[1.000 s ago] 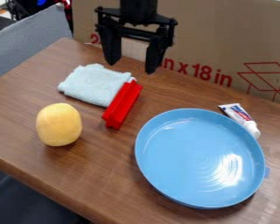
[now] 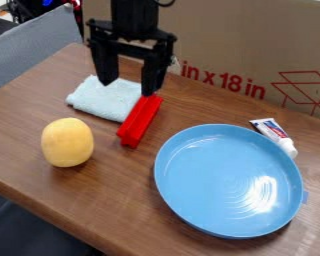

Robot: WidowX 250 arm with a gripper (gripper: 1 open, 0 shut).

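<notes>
My black gripper (image 2: 129,64) hangs open over the back left of the table, its two fingers apart above a folded pale blue cloth (image 2: 99,97) and the far end of a red bar-shaped object (image 2: 139,122), which lies beside the cloth. A yellow round object (image 2: 67,142) sits at the front left. A blue plate (image 2: 227,182) fills the right front, and a white tube (image 2: 276,138) with red and blue print lies behind it at the right.
A cardboard box (image 2: 243,55) stands along the back of the wooden table (image 2: 109,205). Bare wood shows at the left and between the red object and the box. A grey padded surface (image 2: 29,60) lies beyond the left edge.
My gripper has moved a little left and down, closer to the cloth and the red object. The objects on the table have not moved.
</notes>
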